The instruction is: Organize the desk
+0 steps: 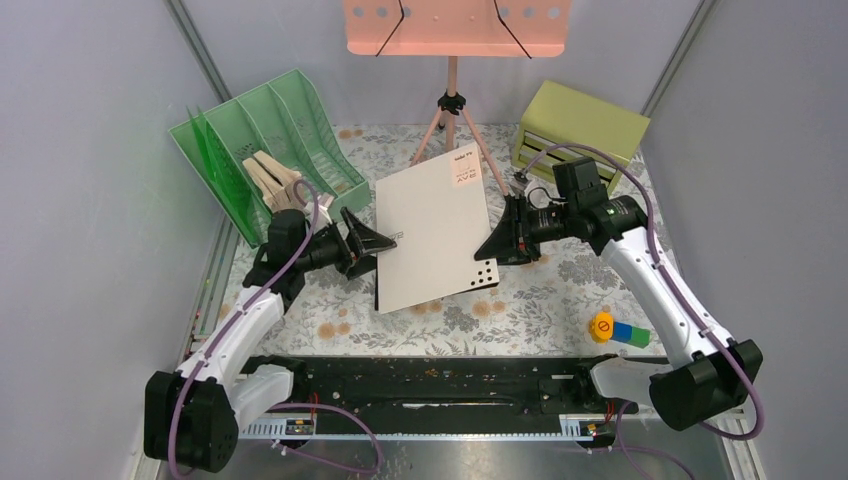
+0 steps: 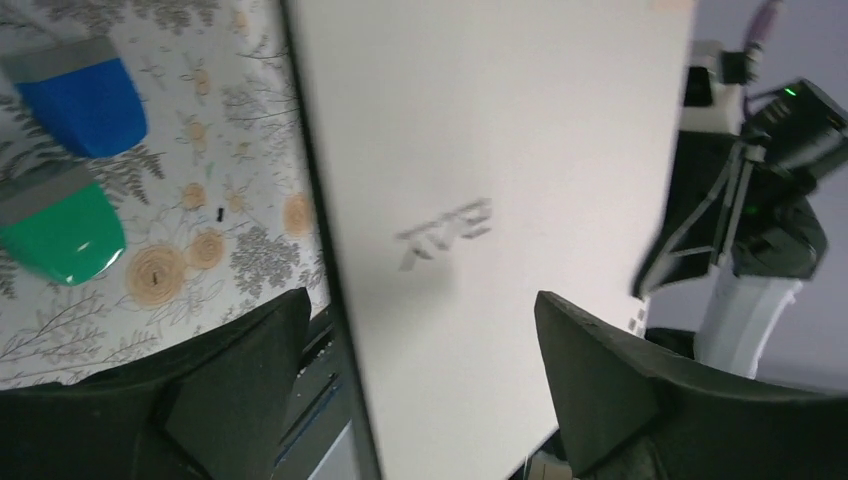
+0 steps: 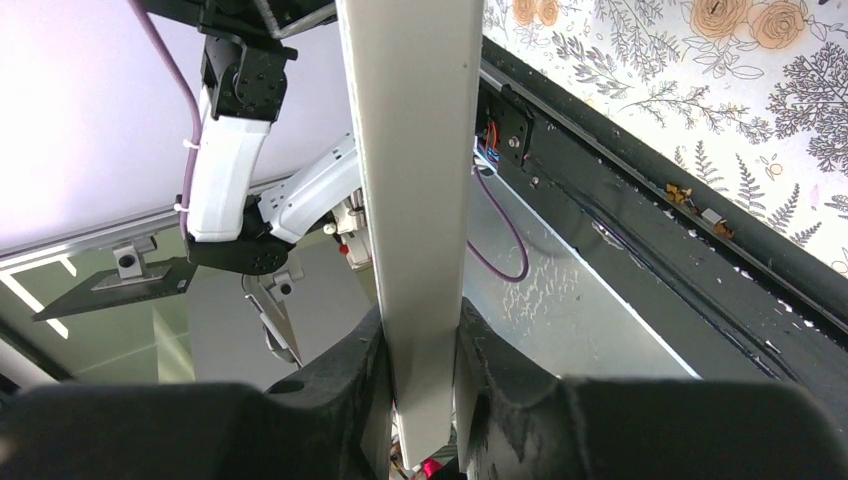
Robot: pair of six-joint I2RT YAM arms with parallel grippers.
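Note:
A large pale grey book or folder (image 1: 436,225) hangs tilted above the middle of the desk. My right gripper (image 1: 483,257) is shut on its right edge; in the right wrist view the pale spine (image 3: 418,230) runs up from between the fingers. My left gripper (image 1: 370,228) stands open at the book's left edge. In the left wrist view, its fingers (image 2: 215,375) lie to either side of the near part of the cover, and whether they touch it cannot be told. A green file rack (image 1: 275,140) at the back left holds beige books (image 1: 276,185) and a green sheet (image 1: 222,165).
A pink stand (image 1: 452,75) rises at the back centre. The olive drawer box (image 1: 585,120) sits back right. A yellow and a blue-green item (image 1: 628,334) lie front right. Blue (image 2: 95,105) and green (image 2: 70,235) pieces rest on the desk, hidden by the book from above.

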